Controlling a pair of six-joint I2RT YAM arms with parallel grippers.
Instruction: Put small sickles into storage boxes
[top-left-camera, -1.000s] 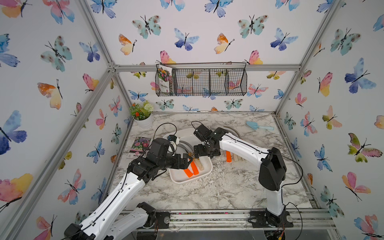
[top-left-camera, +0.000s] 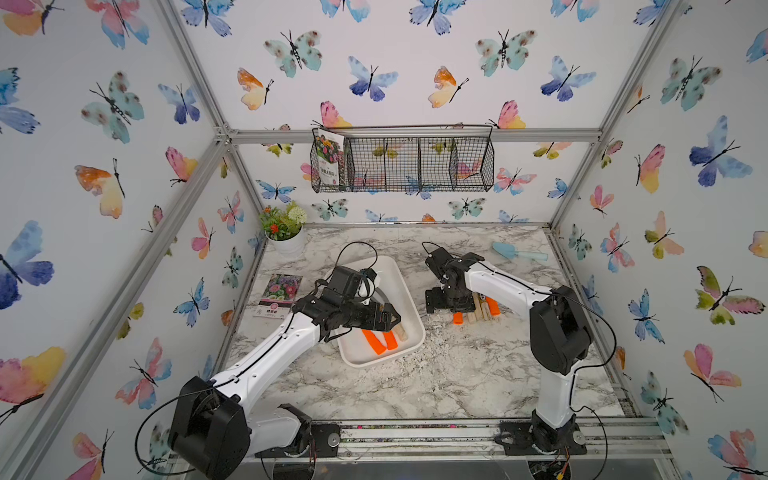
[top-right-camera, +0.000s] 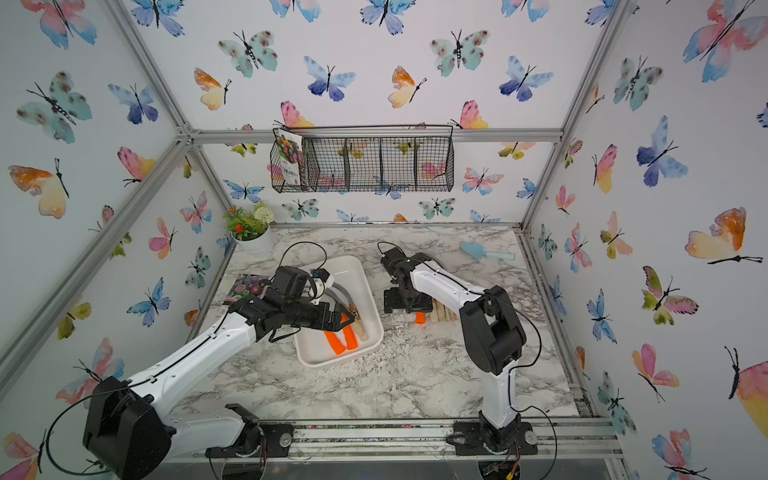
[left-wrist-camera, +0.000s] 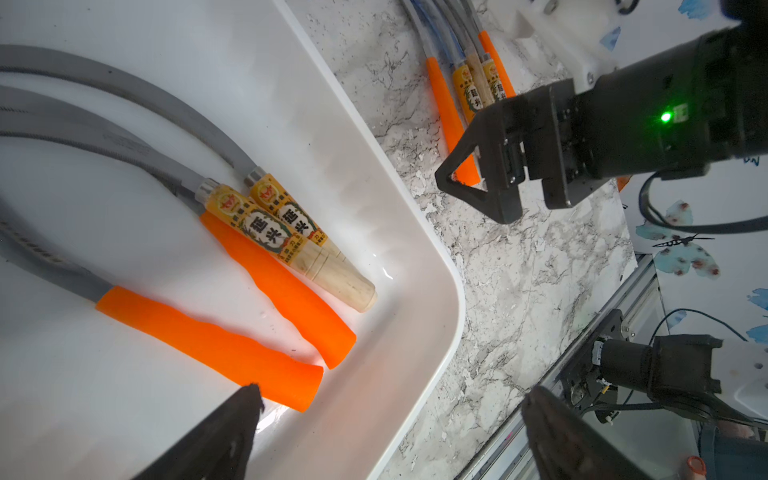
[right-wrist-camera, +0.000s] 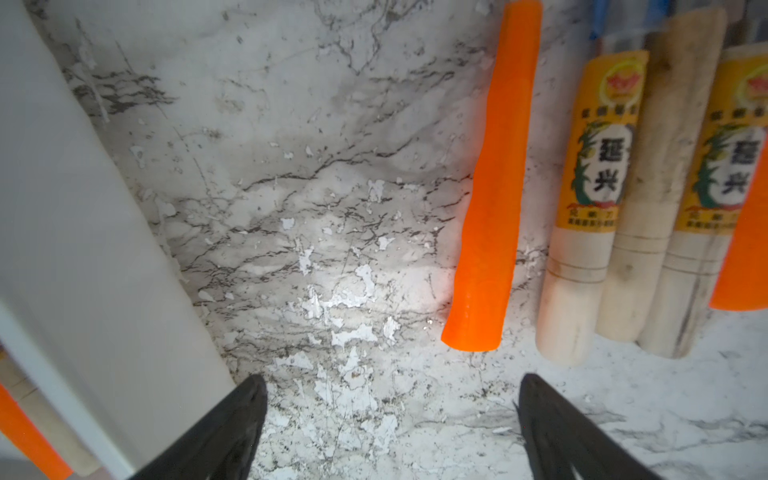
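Several small sickles with orange (left-wrist-camera: 212, 344) or labelled wooden handles (left-wrist-camera: 264, 232) lie in the white storage box (top-left-camera: 380, 356). My left gripper (top-left-camera: 380, 318) is open above it, holding nothing. More sickles lie side by side on the marble table right of the box; their orange (right-wrist-camera: 488, 200) and wooden handles (right-wrist-camera: 584, 224) show in the right wrist view. My right gripper (top-left-camera: 440, 302) is open over these, nothing between its fingers, and partly hides them in the top views.
A potted plant (top-left-camera: 284, 240) stands at the back left, a seed packet (top-left-camera: 280, 289) lies at the left, and a blue trowel (top-left-camera: 516, 252) at the back right. A wire basket (top-left-camera: 400, 164) hangs on the back wall. The front of the table is clear.
My right gripper has moved right, from the box's edge to over the sickles on the table. My left gripper has shifted slightly right and up in the top left view.
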